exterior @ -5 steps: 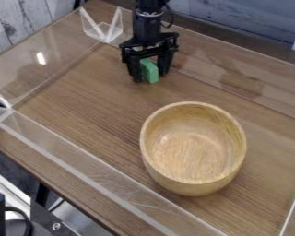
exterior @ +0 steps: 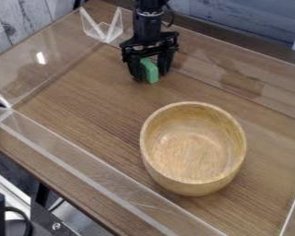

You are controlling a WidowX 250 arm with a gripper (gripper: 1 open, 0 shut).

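My black gripper (exterior: 149, 51) is at the top middle of the camera view, pointing down, low over the wooden table. A small green object (exterior: 149, 70) sits between or just under its fingers. Whether the fingers grip it or only surround it I cannot tell. A large light wooden bowl (exterior: 192, 147) stands in the lower right, well apart from the gripper.
The table (exterior: 76, 129) is bare through the left and middle. A clear plastic piece (exterior: 102, 26) is at the back left, beside the arm. Table edges run along the back and the lower left.
The gripper and green object have shifted very slightly; the bowl is unmoved.
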